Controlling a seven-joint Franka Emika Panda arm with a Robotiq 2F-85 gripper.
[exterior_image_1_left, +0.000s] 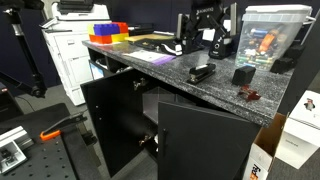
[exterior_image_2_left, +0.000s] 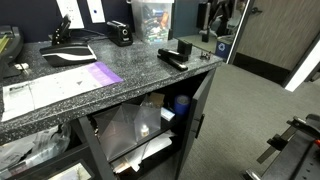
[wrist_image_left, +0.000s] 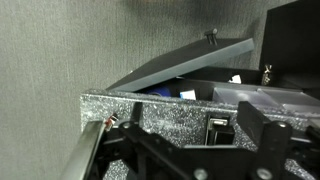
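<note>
My gripper shows at the bottom of the wrist view, its two dark fingers wide apart and nothing held between them. Below it on the speckled counter lies a black stapler (wrist_image_left: 219, 131), seen through the gap. In exterior view 1 the gripper (exterior_image_1_left: 205, 22) hangs above the counter, clear of the stapler (exterior_image_1_left: 202, 72). Under the counter, the cabinet's left door (exterior_image_1_left: 115, 115) and right door (exterior_image_1_left: 205, 145) stand ajar. The wrist view looks down on a black cabinet door (wrist_image_left: 185, 62) swung outward.
A black block (exterior_image_1_left: 243, 75), a small dark red item (exterior_image_1_left: 248, 94) and a clear bin (exterior_image_1_left: 265, 38) of colourful things occupy the counter's near end. Colourful blocks (exterior_image_1_left: 105, 33) sit at its far end. Open grey floor (exterior_image_2_left: 245, 110) lies before the cabinet.
</note>
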